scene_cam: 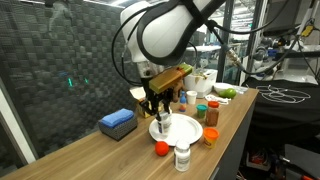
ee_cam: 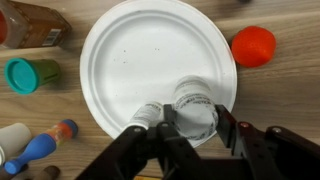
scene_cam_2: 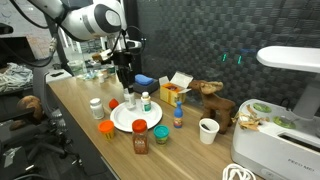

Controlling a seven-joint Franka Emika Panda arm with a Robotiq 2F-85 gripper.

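My gripper is shut on a white bottle [ee_cam: 194, 100], a finger on each side of it. The bottle is over the lower right part of the round white plate [ee_cam: 150, 60], close to the rim. Whether its base touches the plate cannot be told. Just left of it in the wrist view is a second white bottle [ee_cam: 149, 112], on the plate and partly covered by a finger. In exterior view 2, the gripper [scene_cam_2: 129, 91] is at the plate's far left side, beside the second bottle [scene_cam_2: 146, 102].
Outside the plate lie a red ball [ee_cam: 254, 46], an orange cup [scene_cam: 210, 137] and another white bottle [scene_cam: 182, 157]. A red-lidded jar [scene_cam_2: 140, 138], a teal-lidded jar [scene_cam_2: 162, 134] and a blue bottle [scene_cam_2: 178, 117] stand around it. The plate's middle is bare.
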